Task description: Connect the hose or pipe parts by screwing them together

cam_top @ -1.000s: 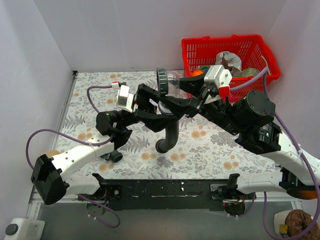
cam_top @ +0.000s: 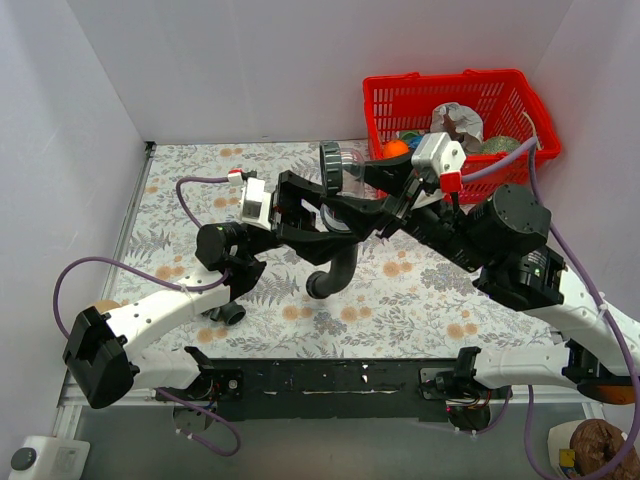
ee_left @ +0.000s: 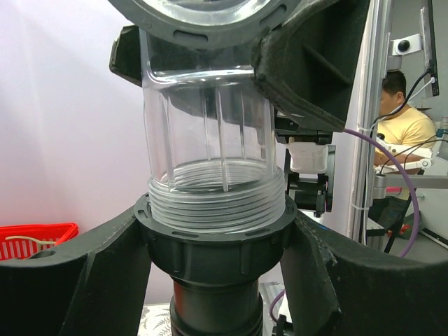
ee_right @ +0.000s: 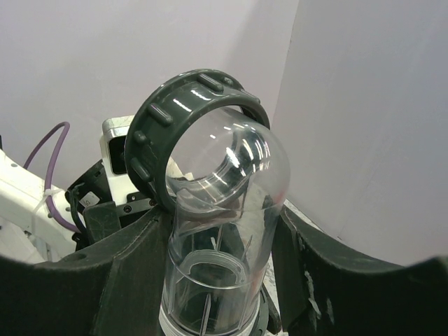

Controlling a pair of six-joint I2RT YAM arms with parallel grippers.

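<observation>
A clear threaded fitting [ee_left: 210, 133] with a dark ribbed ring [ee_right: 161, 119] at one end is held upright above the table, its lower end in a dark collar [ee_left: 210, 255] on the grey hose [cam_top: 338, 272]. My left gripper [cam_top: 315, 225] is shut on that collar, with its fingers on either side in the left wrist view. My right gripper has the clear body between its fingers, higher up; how tightly they close on it I cannot tell. The hose hangs below both grippers and bends toward the front.
A red basket [cam_top: 375, 100] with assorted items stands at the back right. The floral tabletop [cam_top: 420, 310] is largely clear, with some dark parts [cam_top: 230, 314] lying at the front left under my left arm.
Both grippers and the held fitting have shifted very slightly toward the front in the top view. The hose's lower end has swung a little.
</observation>
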